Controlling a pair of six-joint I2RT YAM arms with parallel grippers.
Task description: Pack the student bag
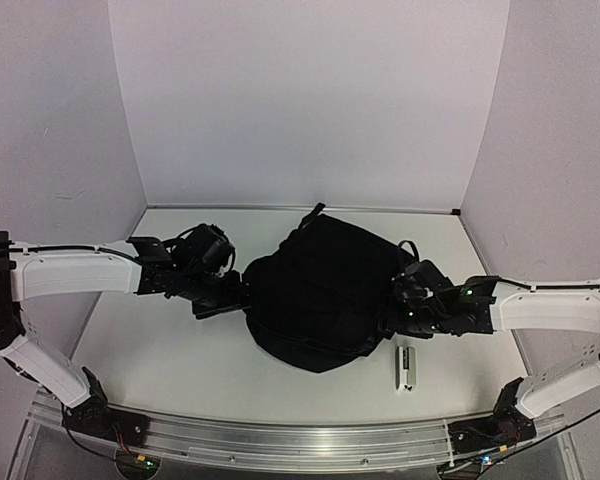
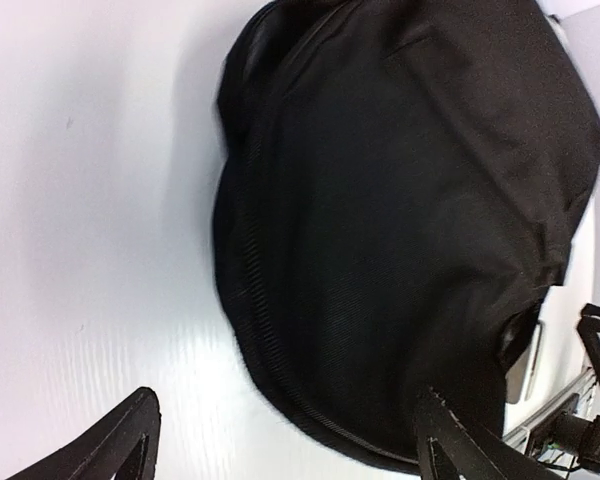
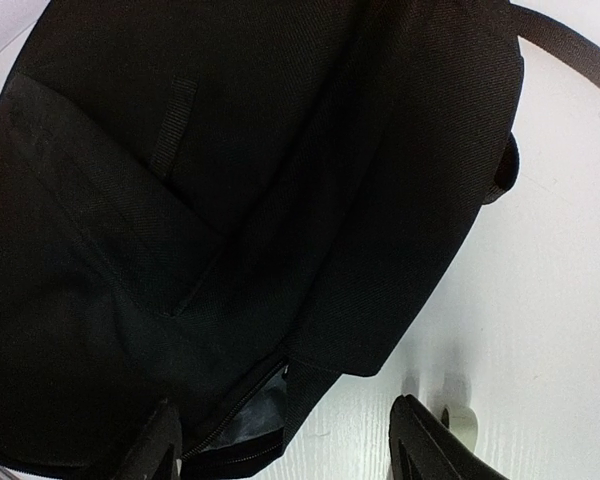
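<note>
The black bag [image 1: 325, 285] lies flat in the middle of the table. At its left edge stands my left gripper [image 1: 242, 298], open; in the left wrist view its fingers [image 2: 115, 440] are wide apart, with bare table and the bag's zipped edge between them. My right gripper [image 1: 390, 322] is over the bag's lower right side. Its fingers [image 3: 420, 440] stand apart too, around a partly unzipped corner but not closed on it. A dark grey lining or item [image 3: 258, 415] shows through that opening; I cannot tell which. The rest of the inside is hidden.
A small pale oblong object [image 1: 406, 368] lies on the table just below the right gripper. A strap [image 3: 570, 45] runs off the bag's right side. The white table [image 1: 170, 360] is clear to the left and in front.
</note>
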